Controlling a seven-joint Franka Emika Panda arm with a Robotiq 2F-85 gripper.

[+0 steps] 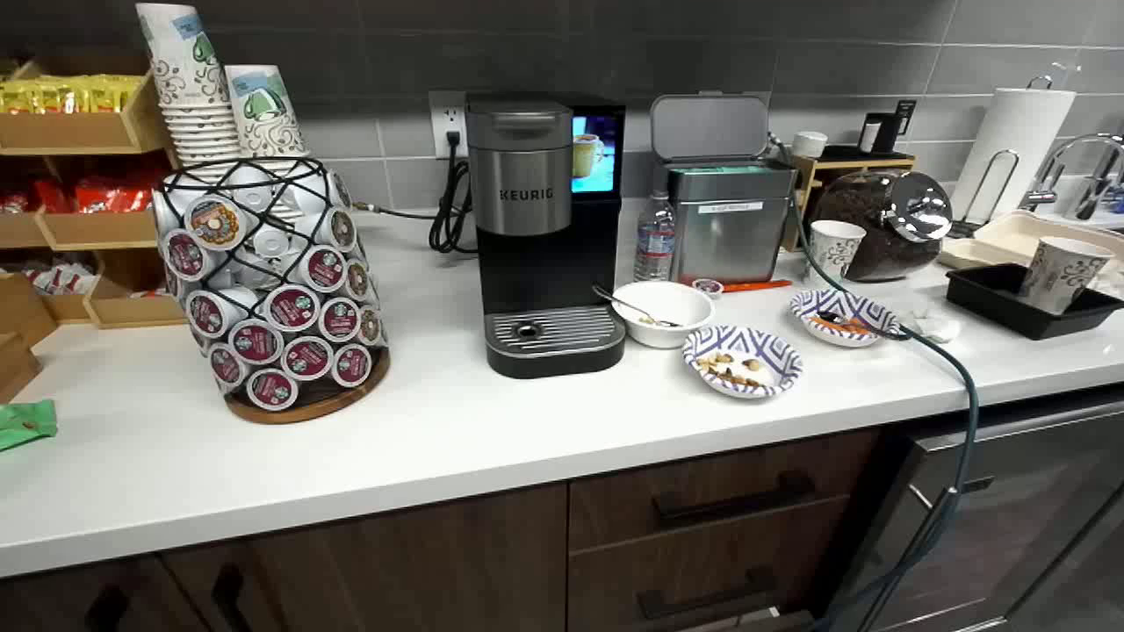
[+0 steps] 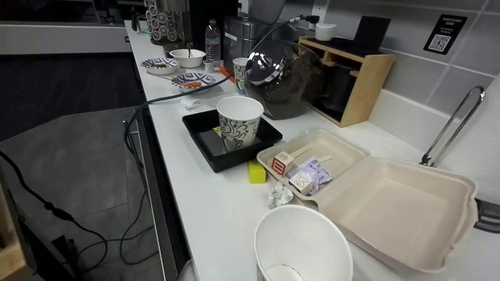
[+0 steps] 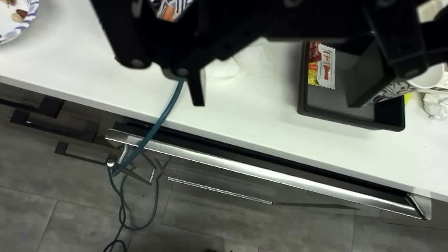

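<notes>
In the wrist view my gripper is open, its two dark fingers spread far apart with bare white counter showing between them. One finger overlaps the black tray in this view; how high it is above the tray cannot be told. Wrapped candies lie in the tray. A patterned paper cup stands tilted in the same tray. Neither exterior view shows the arm or gripper.
A teal cable drapes over the counter edge. Patterned bowls, the Keurig machine and a pod rack stand farther left. Beyond the tray sits an open takeout box, with a white cup nearby.
</notes>
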